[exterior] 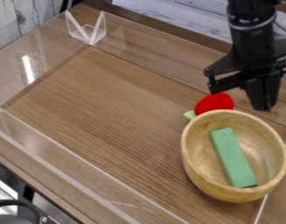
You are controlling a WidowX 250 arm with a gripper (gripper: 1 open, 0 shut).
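Note:
My gripper hangs at the upper right, its black fingers above a red object with a small light-green part. Whether anything is between the fingertips is hard to see; none shows. Below it, a wooden bowl holds a green block.
The wooden table is mostly clear on the left and middle. A clear plastic holder stands at the top left. Dark hardware shows at the bottom-left edge.

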